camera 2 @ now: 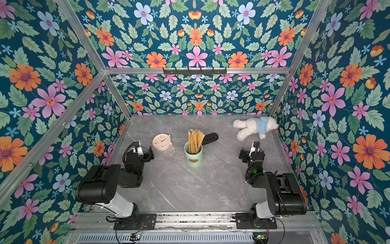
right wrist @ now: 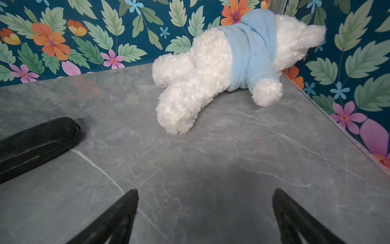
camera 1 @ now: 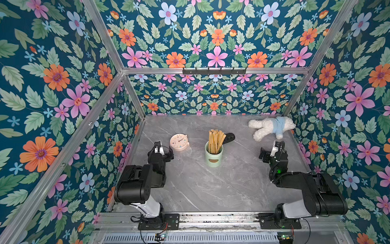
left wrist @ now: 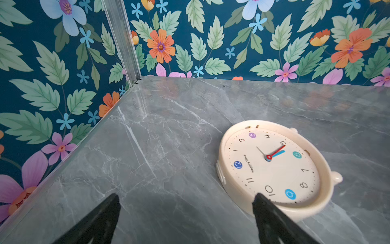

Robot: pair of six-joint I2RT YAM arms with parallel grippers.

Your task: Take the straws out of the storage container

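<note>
A pale green storage container (camera 1: 213,156) (camera 2: 193,158) stands upright in the middle of the table, with a bundle of yellowish straws (camera 1: 215,137) (camera 2: 195,138) sticking out of its top. My left gripper is open and empty at the left, near a clock, apart from the container. My right gripper is open and empty at the right, below a plush toy, also apart from the container. Neither wrist view shows the container.
A cream clock (left wrist: 272,170) lies face up left of the container. A black elongated case (right wrist: 36,142) lies behind it. A white plush toy in blue (right wrist: 243,61) lies at the back right. The front middle of the table (camera 1: 211,191) is clear.
</note>
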